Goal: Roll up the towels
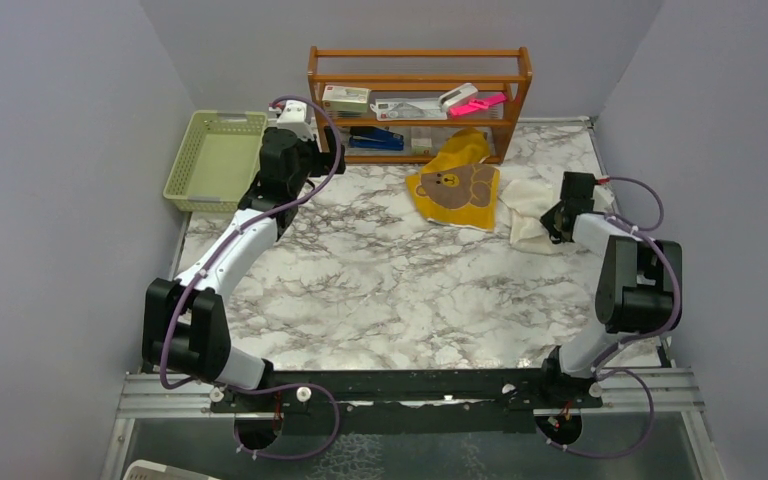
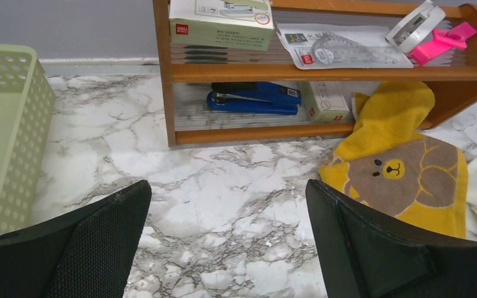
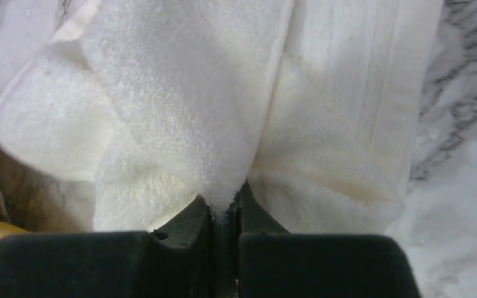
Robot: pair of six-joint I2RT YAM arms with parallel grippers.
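Note:
A rumpled white towel (image 1: 528, 200) lies at the right of the table, bunched and partly under my right arm. My right gripper is shut on a gathered fold of this towel (image 3: 180, 99), and the cloth spreads out loosely beyond the fingers. To its left, the yellow towel with a brown bear (image 1: 457, 193) rests mostly flat, its far end crumpled against the rack. High on the left side my left gripper stands open, only bare marble between its fingers; the yellow towel (image 2: 404, 167) shows at right in its view.
A green basket (image 1: 170, 180) stands at the back left, close to the left arm. The wooden rack (image 1: 420, 53) at the back holds boxes, a blue stapler (image 2: 258, 99) and pink tape items. The middle and front of the marble table (image 1: 390, 290) are clear.

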